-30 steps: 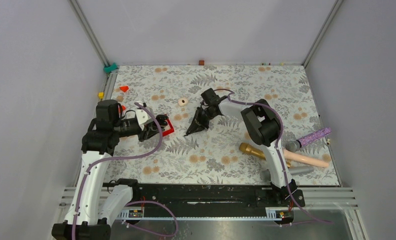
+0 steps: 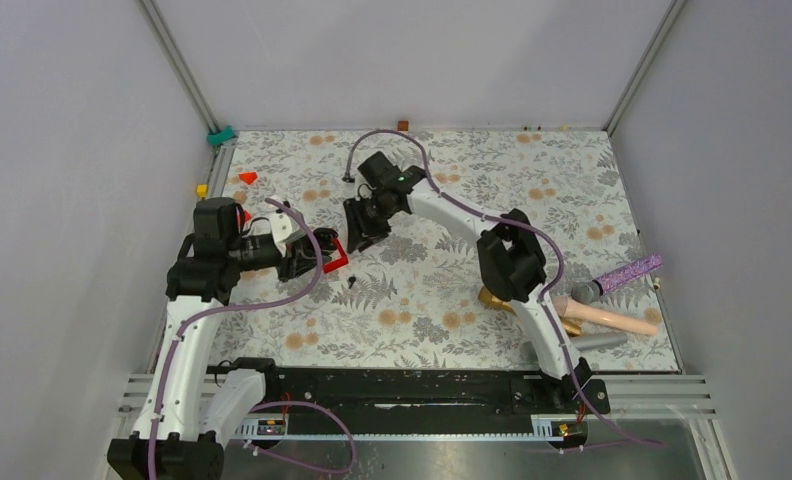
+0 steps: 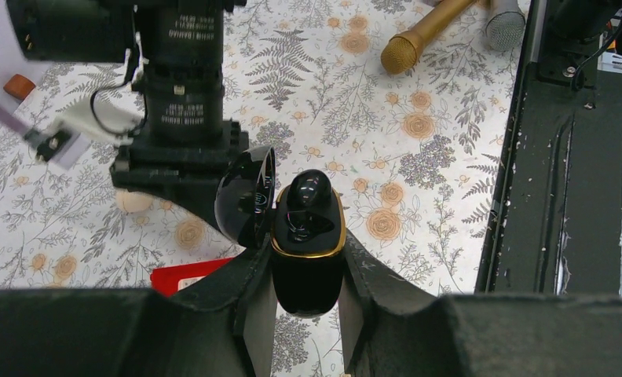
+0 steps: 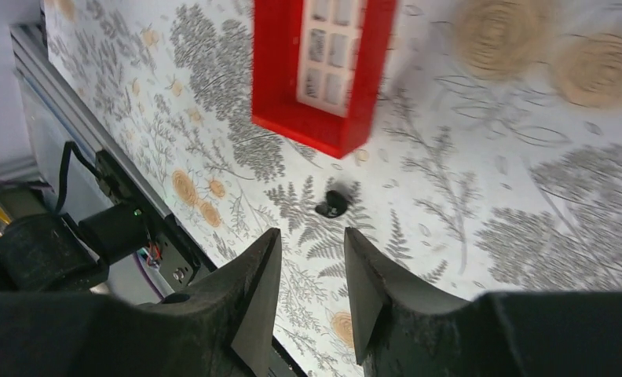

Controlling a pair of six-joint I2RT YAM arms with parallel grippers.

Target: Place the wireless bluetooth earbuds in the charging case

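An open black charging case with a gold rim [image 3: 307, 267] is held upright by my left gripper [image 2: 317, 255], which is shut on it; one earbud [image 3: 309, 190] shows in its top, lid raised. Beyond it, to the right of the case in the top view, my right gripper [image 2: 362, 230] hangs over the table with fingers part open and nothing between them. A loose black earbud [image 4: 332, 204] lies on the floral mat, just past those fingertips in the right wrist view and below the red box in the top view.
A red box with a white grid [image 4: 356, 102] sits by the left gripper. Several microphones, including a gold one [image 3: 418, 43] and a purple one [image 2: 622, 275], lie at the right. The back and centre of the mat [image 2: 492, 160] are largely clear.
My right gripper has moved left and upward in the top view, away from the loose earbud, which now lies uncovered. The left arm is essentially still.
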